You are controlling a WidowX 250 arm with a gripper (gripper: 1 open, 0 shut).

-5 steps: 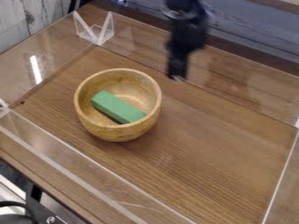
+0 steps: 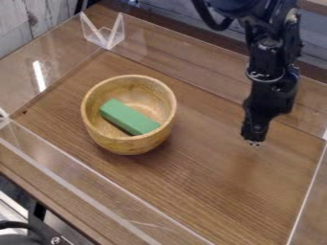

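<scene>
A round wooden bowl (image 2: 169,96) sits at the left of the table, holding a green block (image 2: 128,117) lying tilted inside it. My black gripper (image 2: 253,136) hangs over the right side of the table, well apart from the bowl. It is shut, with nothing visible between its fingers.
A clear plastic object (image 2: 102,29) stands at the back left. The wooden tabletop (image 2: 217,191) is bare in the middle and front. A clear edge runs along the left, and black cabling shows at the bottom left corner.
My gripper has travelled from the upper middle toward the right and forward, lower in view. The bowl and green block look unchanged.
</scene>
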